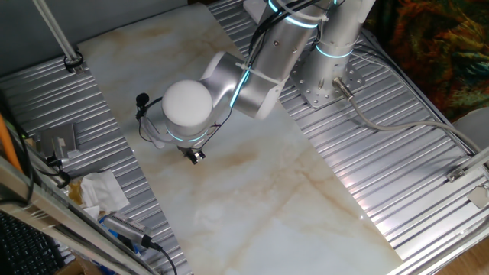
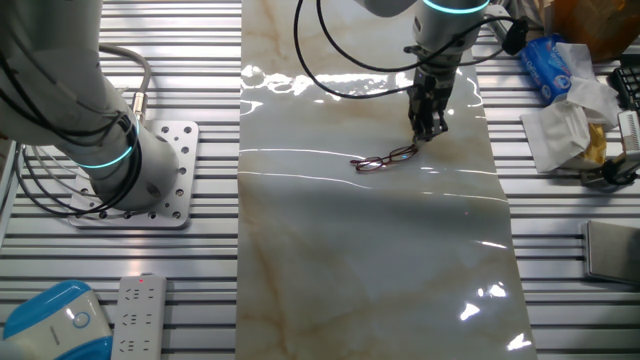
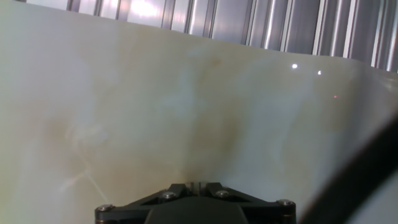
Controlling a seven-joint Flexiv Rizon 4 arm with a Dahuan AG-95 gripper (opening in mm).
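A pair of dark reddish glasses [image 2: 385, 160] shows in exterior view 2, just left of the fingertips of my gripper [image 2: 430, 138]. Its right end comes close to them; I cannot tell whether it touches or is held. The wrist view shows my gripper with its fingers drawn together and nothing clear between them; no glasses appear there. From exterior view 1, my gripper [image 1: 197, 156] points down over the marbled sheet [image 1: 267, 206], and the wrist hides most of the space behind it.
In exterior view 2, white paper [image 2: 556, 135] and a blue packet [image 2: 545, 68] lie right of the sheet. A power strip [image 2: 138, 318] sits at lower left near the arm's base. The sheet's near half is clear.
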